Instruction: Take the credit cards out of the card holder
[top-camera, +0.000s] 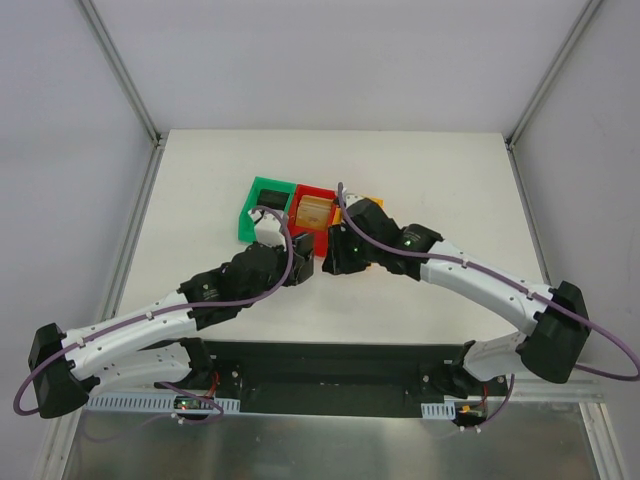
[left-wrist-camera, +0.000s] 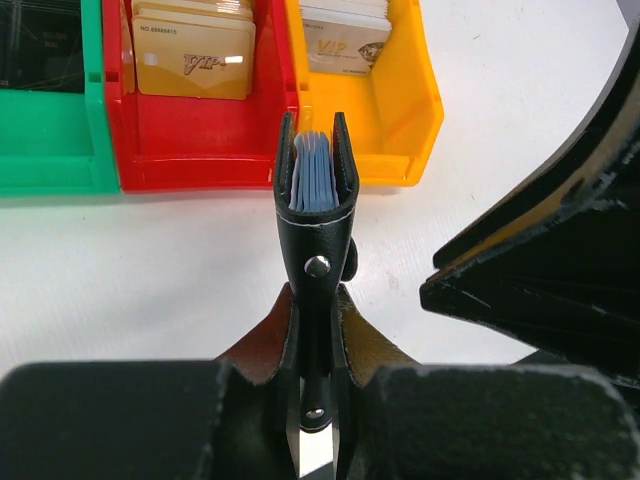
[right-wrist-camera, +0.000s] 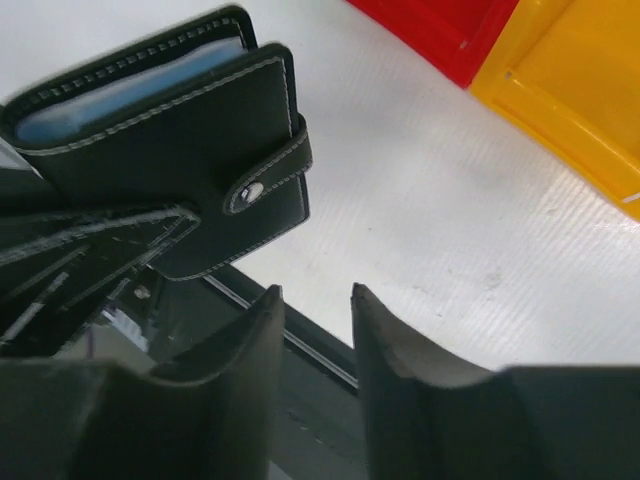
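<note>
A black leather card holder (left-wrist-camera: 316, 240) with a snap strap, pale blue sleeves or cards showing along its open top, is held upright by my left gripper, which is shut on it. In the right wrist view the holder (right-wrist-camera: 160, 140) is at the upper left, and my right gripper is beside it with its fingertips apart and nothing seen between them. In the top view the right gripper (top-camera: 340, 255) is just right of the holder.
Behind stand a green bin (left-wrist-camera: 45, 145), a red bin (left-wrist-camera: 205, 150) with gold VIP cards and a yellow bin (left-wrist-camera: 380, 140) with white and silver cards. The table in front of the bins is clear.
</note>
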